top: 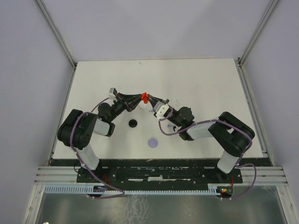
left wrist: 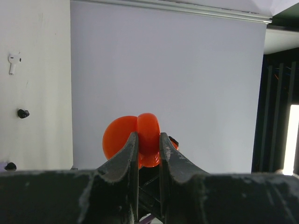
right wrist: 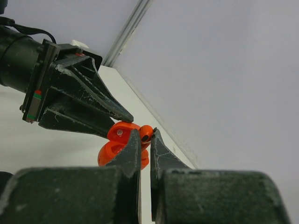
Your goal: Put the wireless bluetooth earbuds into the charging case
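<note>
An open red charging case is held up above the white table by my left gripper (top: 140, 97), which is shut on it; it appears large in the left wrist view (left wrist: 119, 135). My right gripper (top: 148, 97) is shut on a red earbud (right wrist: 145, 132) with a black patch, held right at the open case below its lifted lid. Whether the earbud is inside the slot or just over it, I cannot tell.
On the table (top: 201, 79) lie a black disc (top: 132, 123), a purple disc (top: 153, 143), a white item and a few small pieces under and beside the arms. The back and right of the table are clear.
</note>
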